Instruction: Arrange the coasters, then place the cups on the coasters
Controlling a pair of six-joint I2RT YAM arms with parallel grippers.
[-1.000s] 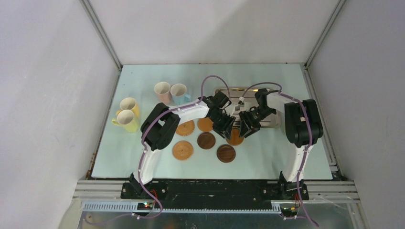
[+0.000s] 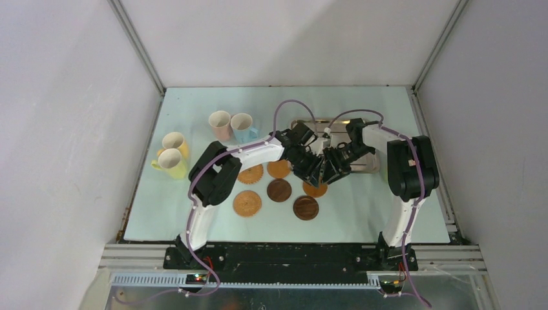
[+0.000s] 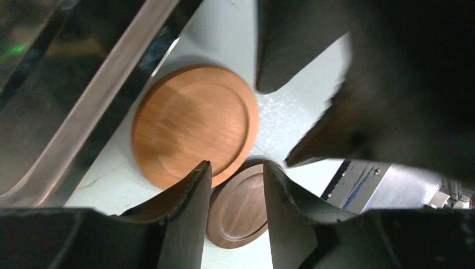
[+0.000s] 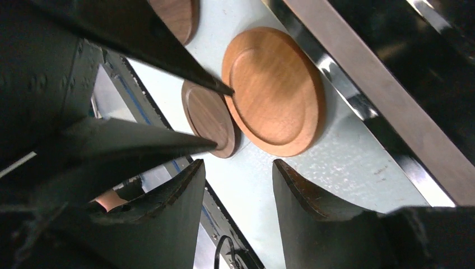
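The coaster between my grippers is a round light-brown wooden one (image 2: 315, 189), lying flat just in front of the tray. My left gripper hovers over its left side, fingers part open with nothing between them. From the right, my right gripper hangs close to the left one, also parted and empty. A pink cup (image 2: 220, 126) and a light-blue cup (image 2: 242, 128) stand upright at the back left. Farther left are an orange cup (image 2: 176, 142) and a yellow-green cup (image 2: 171, 163).
A metal tray (image 4: 358, 61) borders the coaster behind. Dark coasters (image 2: 279, 190) (image 2: 305, 208) and light coasters (image 2: 247, 203) (image 2: 251, 174) (image 2: 278, 169) lie to the left and front. The grippers nearly touch each other. The front right table is clear.
My left gripper has moved right, closer to the right gripper, which has shifted slightly left. The light-brown coaster between them has slid a little left and toward the front.
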